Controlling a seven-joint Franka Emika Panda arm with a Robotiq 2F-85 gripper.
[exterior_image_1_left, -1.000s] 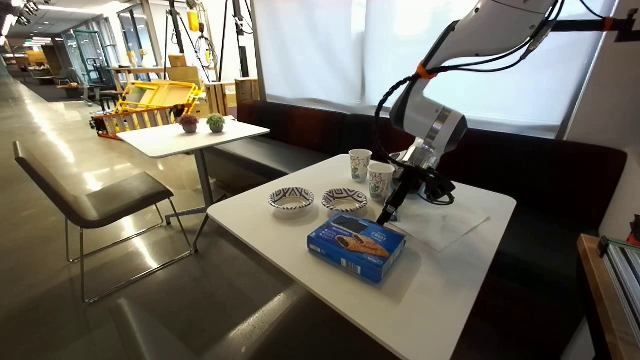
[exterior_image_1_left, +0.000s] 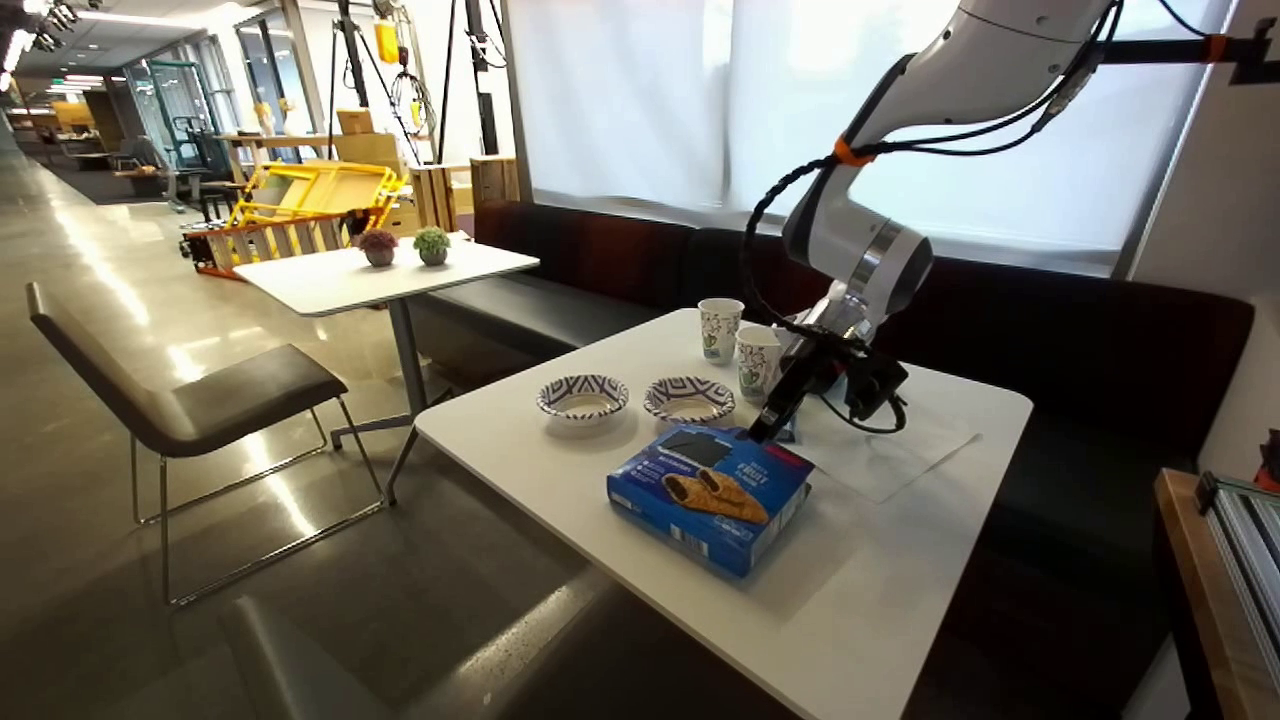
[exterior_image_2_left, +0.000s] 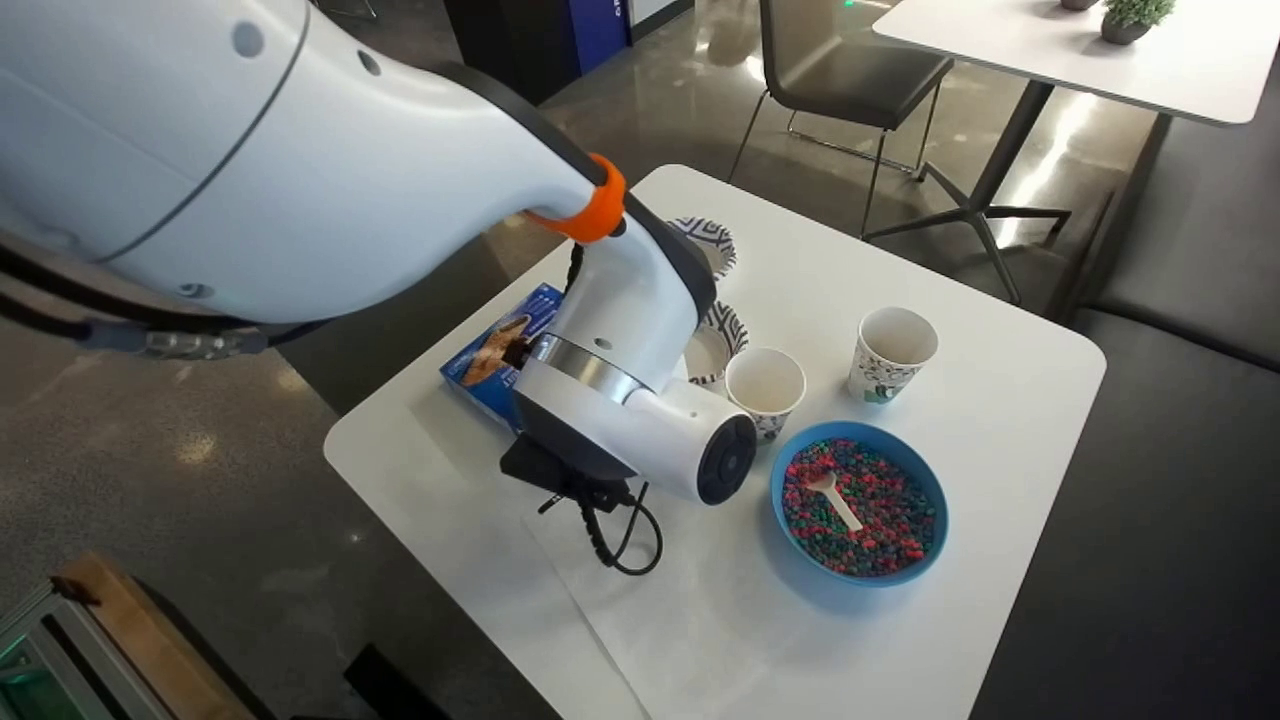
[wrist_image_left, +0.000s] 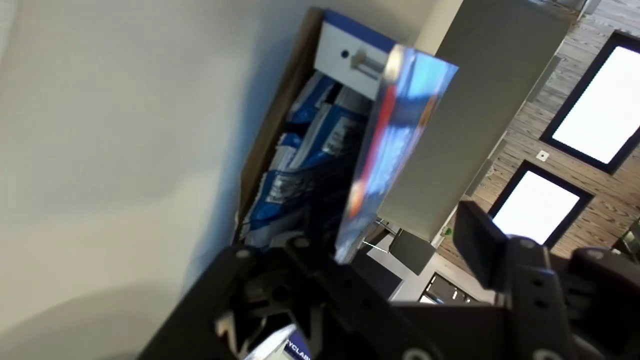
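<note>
A blue fruit-snack box (exterior_image_1_left: 708, 492) lies on the white table with its picture side up. Its end stands open in the wrist view, where several blue-and-white wrapped packets (wrist_image_left: 297, 162) show inside. My gripper (exterior_image_1_left: 765, 430) is at the box's far edge, tilted down towards it. The fingers are part open. In the wrist view one dark finger (wrist_image_left: 312, 246) reaches to the box's opening and the other finger (wrist_image_left: 477, 234) is out on the top panel's side. The panel (wrist_image_left: 390, 144) runs down between them; no grip on it shows. In exterior view 2 the arm hides the fingers.
Two patterned paper bowls (exterior_image_1_left: 582, 400) and two paper cups (exterior_image_1_left: 720, 330) stand beyond the box. A blue bowl (exterior_image_2_left: 782, 510) of coloured bits with a spoon (exterior_image_2_left: 836, 502) sits nearby. Bare table (exterior_image_1_left: 840, 612) lies towards the near end.
The box has shifted slightly left and towards the camera, and a red part of its far right edge now shows. My gripper has moved slightly left and up with a small tilt.
</note>
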